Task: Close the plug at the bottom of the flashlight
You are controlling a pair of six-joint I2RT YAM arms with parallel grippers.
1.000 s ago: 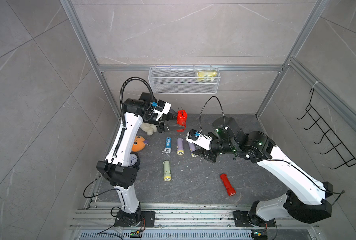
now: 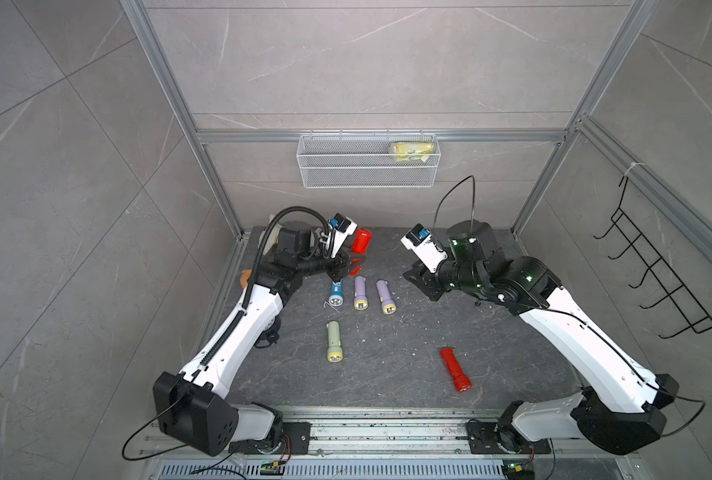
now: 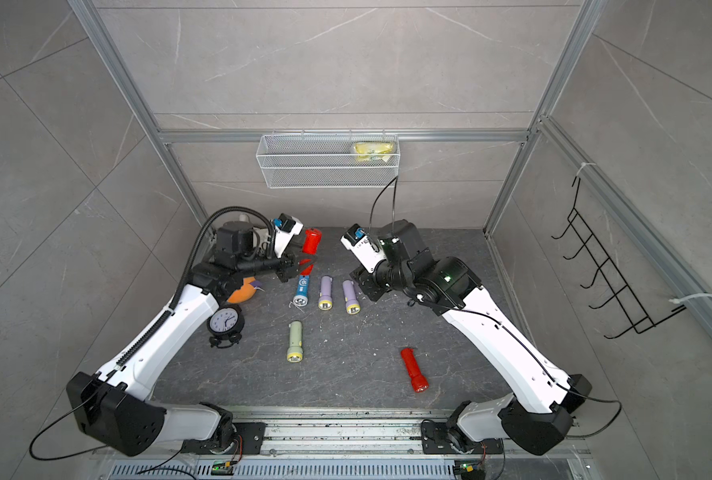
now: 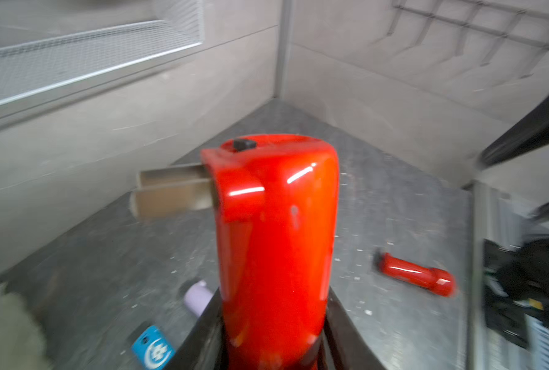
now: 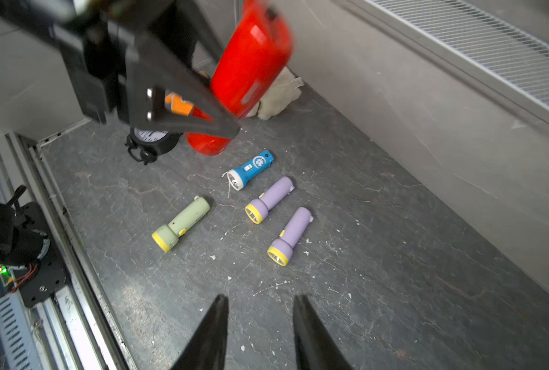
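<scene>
A red flashlight [image 4: 274, 246] is held upright-to-tilted in my left gripper [image 2: 347, 260], which is shut on it at the back centre. At its top, in the left wrist view, pale blurred prongs [image 4: 169, 197] stick out sideways. My right gripper is to the right, apart from the red flashlight, its fingers parted over bare table with nothing between them.
Blue [image 5: 248, 169], two purple [image 5: 289, 234] and green [image 5: 181, 225] flashlights lie on the table, another red one [image 2: 456, 369] at front right. A clock, orange plush and pale plush sit left. A wire basket [image 2: 368, 164] hangs behind.
The left arm has swung out to the left and toward the front since about a second ago. My right gripper has moved slightly right and toward the back.
</scene>
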